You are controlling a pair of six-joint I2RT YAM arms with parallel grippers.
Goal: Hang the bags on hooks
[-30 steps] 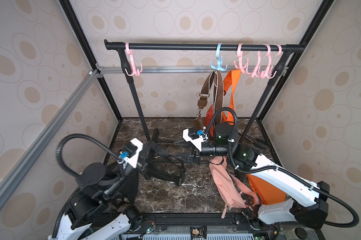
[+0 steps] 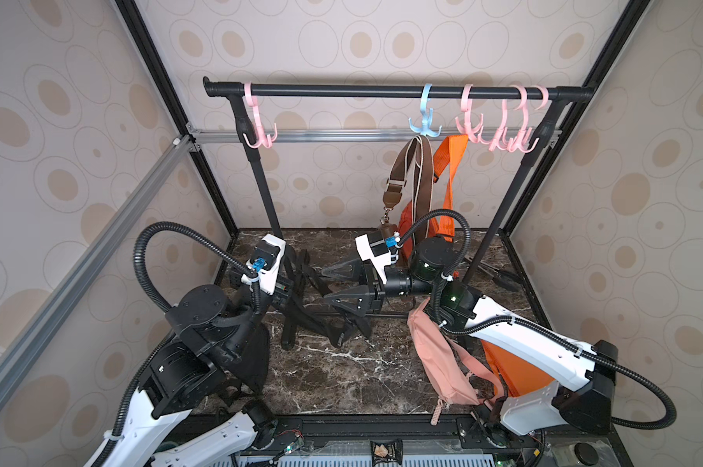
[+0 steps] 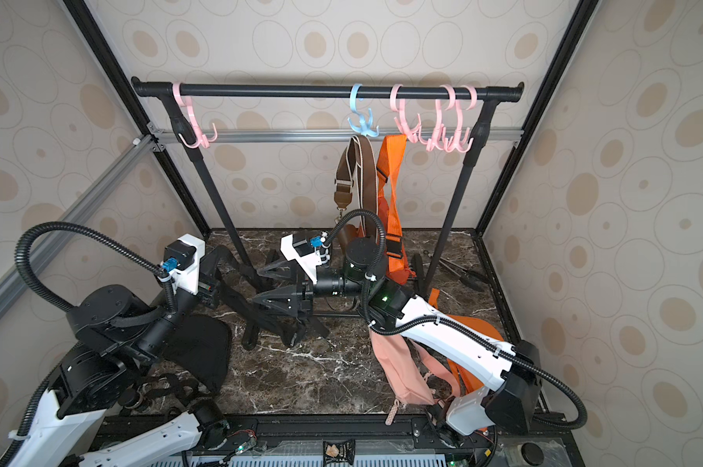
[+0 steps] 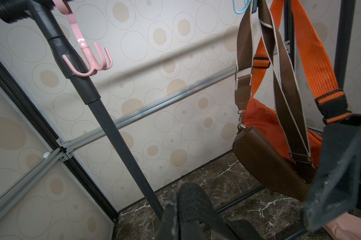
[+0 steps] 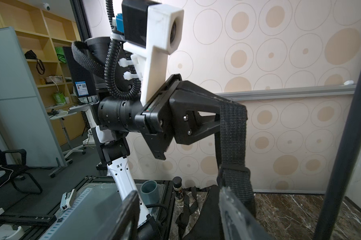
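A black bag (image 3: pixel 199 346) lies on the marble floor at the left, partly hidden behind my left arm. Its black webbing strap (image 5: pixel 233 138) rises to my left gripper, which is shut on it. In the right wrist view the strap drapes over that gripper's fingertips and hangs with a buckle. My right gripper (image 2: pixel 326 285) stands open, facing the left one, its fingers empty. Lower strap parts (image 2: pixel 320 323) hang below both grippers. A lone pink hook (image 4: pixel 91 62) hangs at the rail's left end, above and behind the left gripper.
A blue hook (image 2: pixel 426 118) and several pink hooks (image 2: pixel 521 128) hang along the black rail (image 2: pixel 336 91). Near the blue hook hang a brown bag (image 4: pixel 264 160) and an orange one with an orange strap (image 4: pixel 316 60). A pink bag (image 2: pixel 441 362) lies front right. Rail's left-middle is bare.
My left arm has risen and moved toward the back with the strap. The right gripper, closed near the strap before, now has its fingers spread, and its forearm has shifted slightly.
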